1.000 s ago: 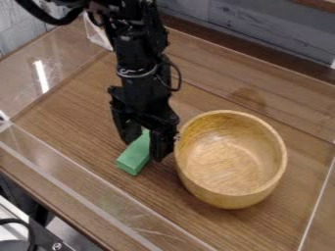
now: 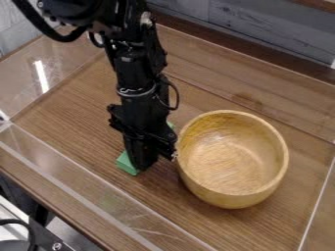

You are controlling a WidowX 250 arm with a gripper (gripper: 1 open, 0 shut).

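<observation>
My black gripper (image 2: 147, 148) hangs low over a green block (image 2: 128, 163) on the wooden table, its fingertips down at the block and covering much of it. The fingers look close together; whether anything is between them is hidden. A large tan bowl (image 2: 233, 176) stands just to the right of the gripper and block.
The wooden table (image 2: 262, 83) is clear behind the bowl and along the left. A grey wall (image 2: 262, 29) runs along the back. The table's front left edge lies close to the block, with dark items below it.
The gripper has come lower onto the green block and now covers more of it. The bowl has not moved.
</observation>
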